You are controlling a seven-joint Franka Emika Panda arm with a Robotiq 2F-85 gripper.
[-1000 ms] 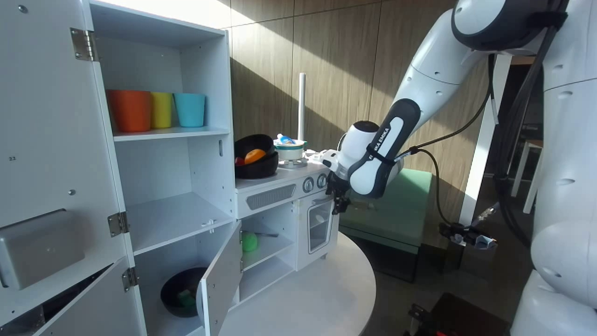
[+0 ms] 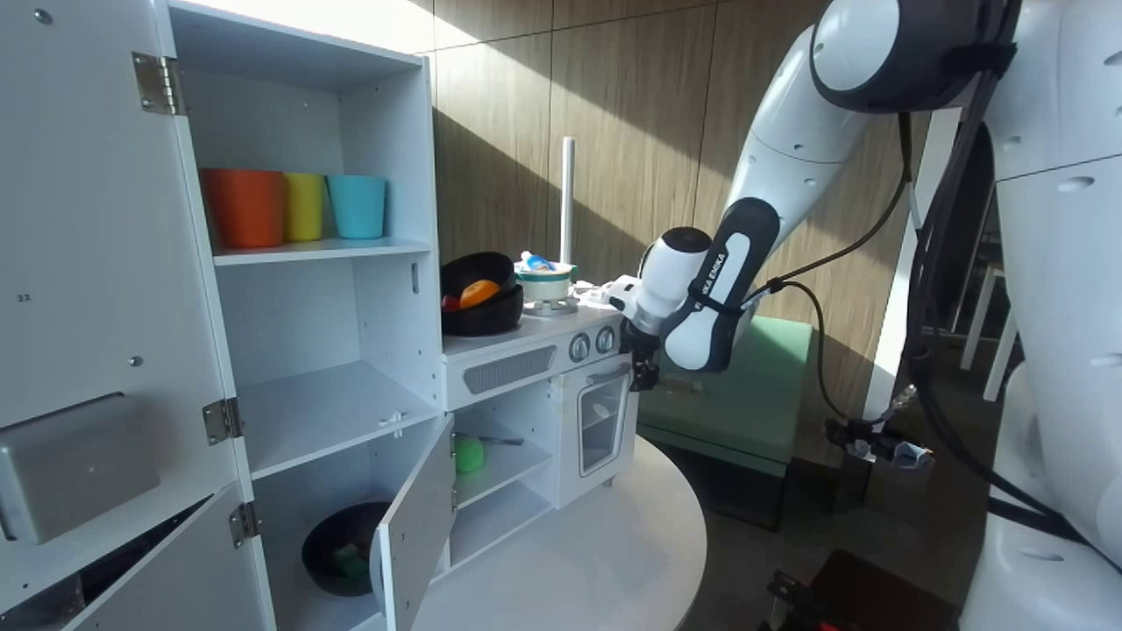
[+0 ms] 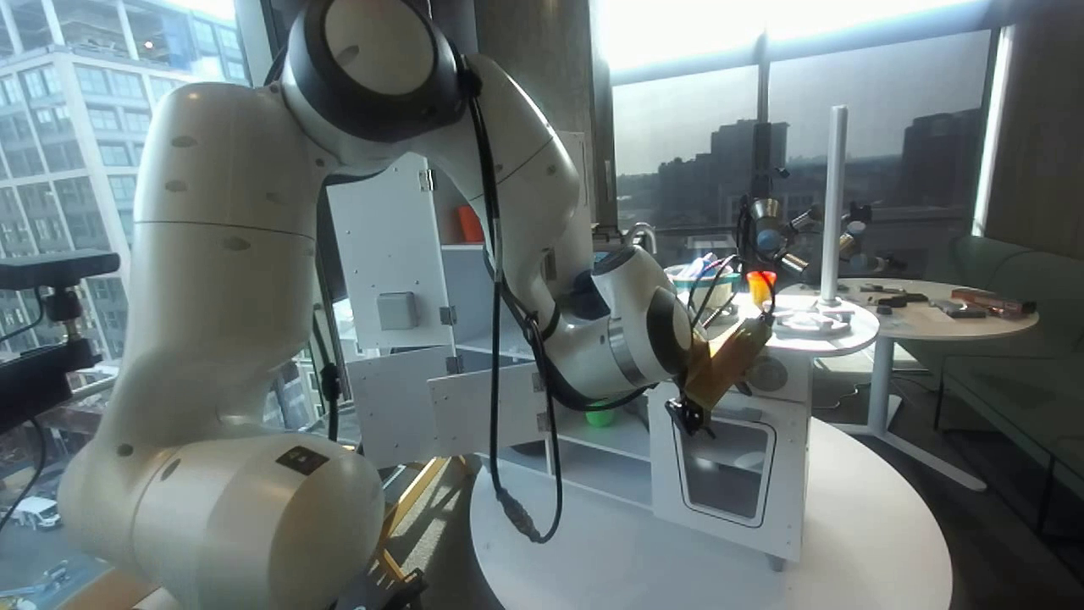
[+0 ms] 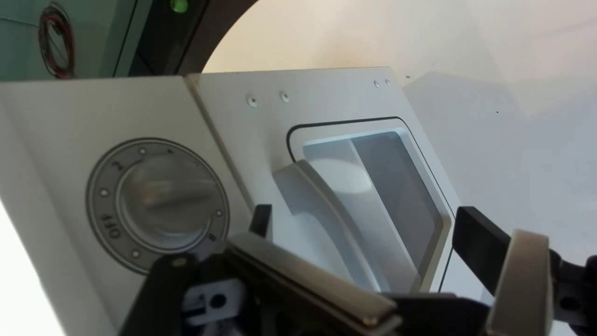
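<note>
In the wrist view my gripper is open, its black fingertips [image 4: 475, 232] wide apart. The oven door's curved grey handle [image 4: 336, 215] shows in the gap between them; whether a finger touches it, I cannot tell. The white oven door [image 2: 600, 426] of the toy kitchen is shut, with a dark window [image 4: 406, 185]. From exterior view 1 my gripper [image 2: 644, 377] appears at the upper right corner of that door. Exterior view 2 has the gripper [image 3: 693, 417] in front of the door's top left. A round knob [image 4: 168, 201] is beside the handle.
Black bowls [image 2: 484, 300] and a white pot [image 2: 544, 282] stand on the kitchen top. To the left, a cabinet door [image 2: 415, 526] hangs open. Cups [image 2: 355, 205] line the upper shelf. The white round table [image 2: 589, 568] is bare in front.
My arm has shifted somewhat, its upper links moving left in exterior view 1. The gripper sits slightly higher and further right there. The oven door looks unmoved.
</note>
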